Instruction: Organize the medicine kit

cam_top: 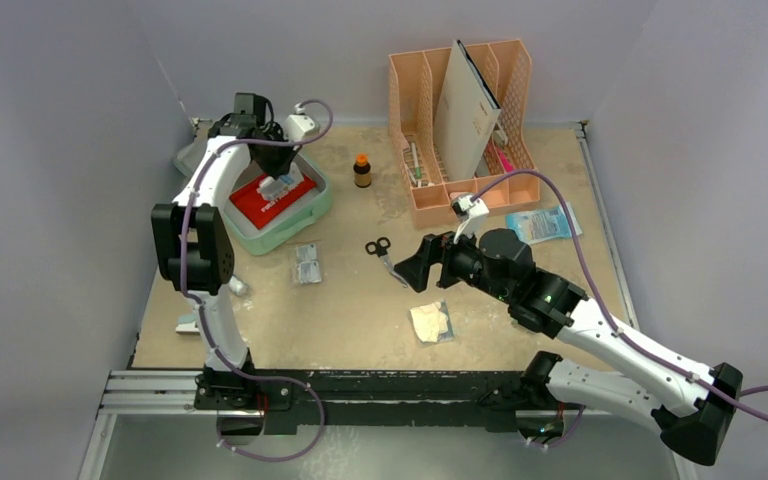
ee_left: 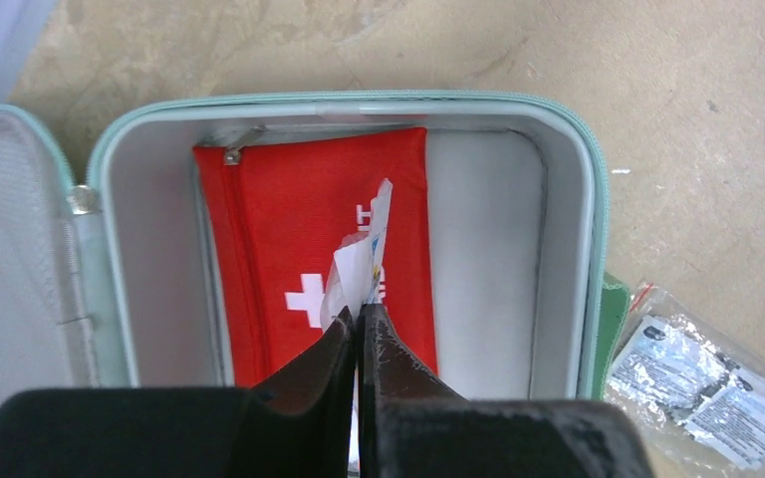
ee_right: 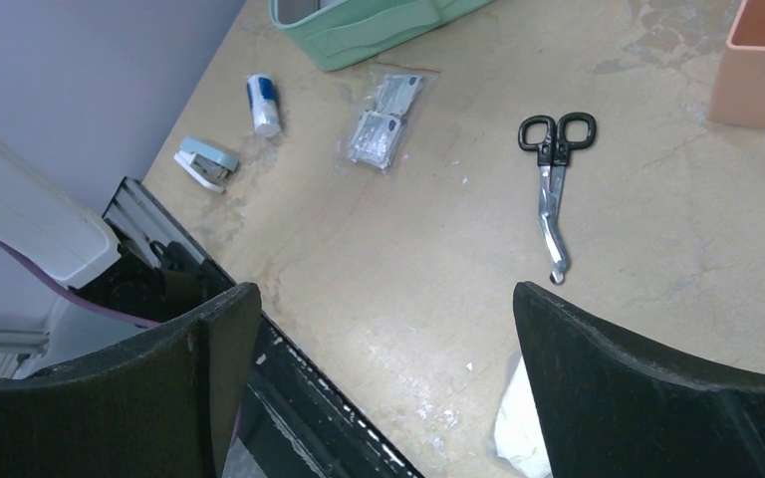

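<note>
A green medicine case (cam_top: 282,238) lies open at the left, its mesh-lined lid (ee_left: 10,249) folded back. Inside it rests a red first aid pouch (ee_left: 398,164), leaving a bare strip of case floor along its right in the left wrist view. My left gripper is over the case, shut on a thin white packet (ee_left: 357,261) whose edge stands up from the fingertips. Over the middle of the table, my right gripper hangs open and empty. Scissors (ee_right: 550,184), a clear bag of pads (ee_right: 383,124) and a gauze packet (cam_top: 430,322) lie on the table.
A brown bottle (cam_top: 362,171) stands right of the case. Behind is a peach organizer (cam_top: 430,205) with a blue packet (cam_top: 543,225) by its right corner. A white-and-blue tube (ee_right: 263,106) and a stapler (ee_right: 207,163) lie at the left front. The table's middle front is mostly bare.
</note>
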